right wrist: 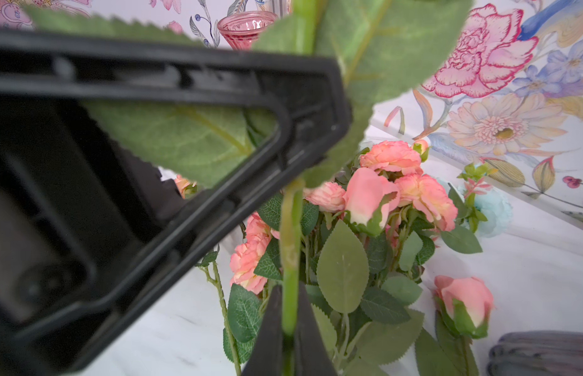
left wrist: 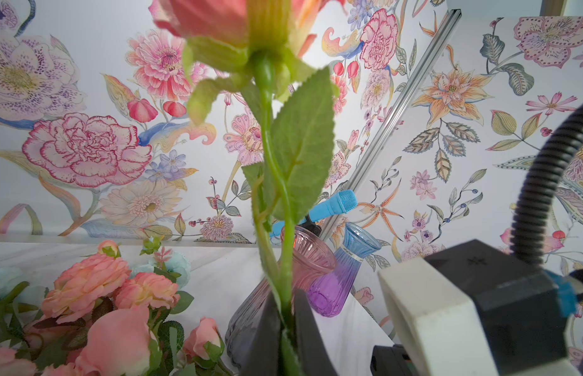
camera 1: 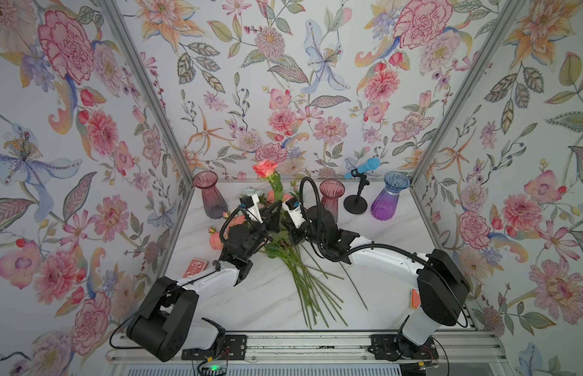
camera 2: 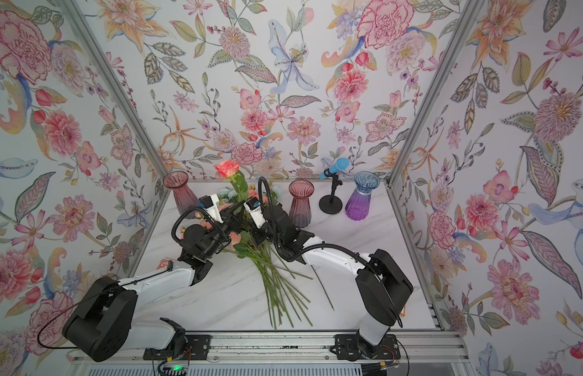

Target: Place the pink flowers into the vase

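Note:
A pink-coral flower (camera 1: 265, 168) stands upright above the table, its leafy stem (left wrist: 286, 263) between the fingertips of my left gripper, which is shut on it. Lower on the same green stem (right wrist: 291, 250), my right gripper is also shut, with the stem between its fingertips. Both grippers meet at mid-table in the top views. More pink flowers (right wrist: 372, 194) lie in a bunch behind and below them, stems (camera 1: 307, 288) fanned toward the front. Vases stand at the back: a pinkish one (camera 1: 211, 195) left, another (camera 1: 332, 197) right of centre, and a blue-purple one (camera 1: 390, 195) far right.
A blue microphone (camera 1: 364, 166) on a black stand is between the two right-hand vases. A red card box (camera 1: 195, 268) lies at the left, an orange one (camera 1: 415, 298) near the right arm. Pale blue flowers (right wrist: 491, 210) lie behind the bunch. The right front table is clear.

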